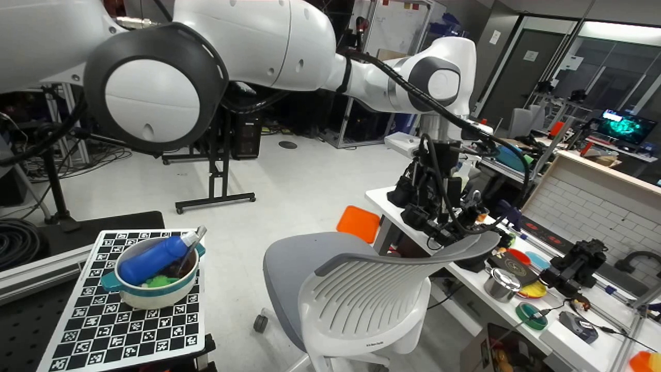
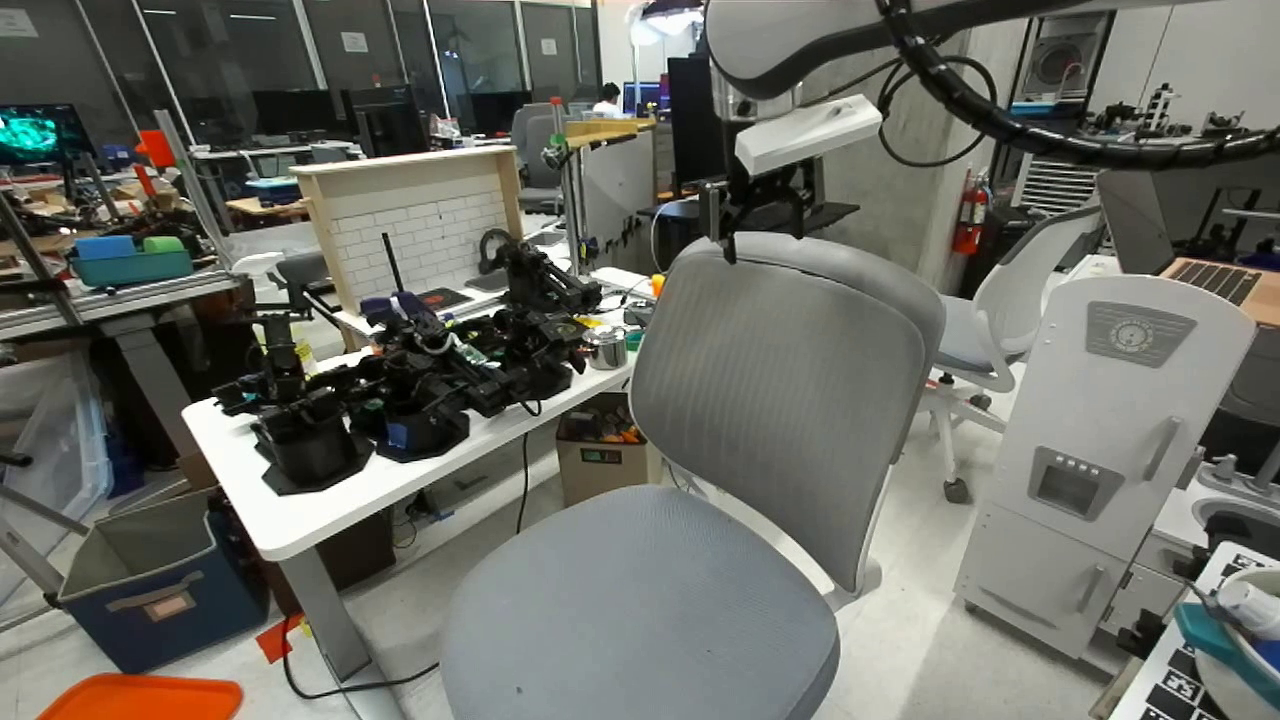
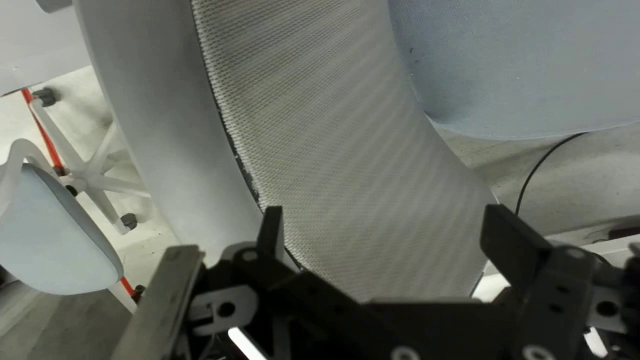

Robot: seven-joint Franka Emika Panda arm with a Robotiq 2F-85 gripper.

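A grey office chair stands in the middle of the room, its backrest [image 1: 356, 304] towards the camera in exterior view 1 and its seat [image 2: 648, 612] in front in exterior view 2. My gripper [image 2: 768, 228] is open above the top of the backrest. From the wrist view, the mesh backrest [image 3: 342, 132] lies below and between the spread fingers of my gripper, which hold nothing. Whether a fingertip touches the chair cannot be told. In exterior view 1 my gripper blends into dark equipment behind it.
A white table [image 2: 288, 504] with black robot arms [image 2: 408, 396] and toy kitchenware runs beside the chair. On a checkered board [image 1: 111, 335] stands a pot [image 1: 158, 296] holding a blue bottle [image 1: 152, 260]. A white toy fridge [image 2: 1104, 456] and a second chair [image 2: 1008, 300] stand nearby.
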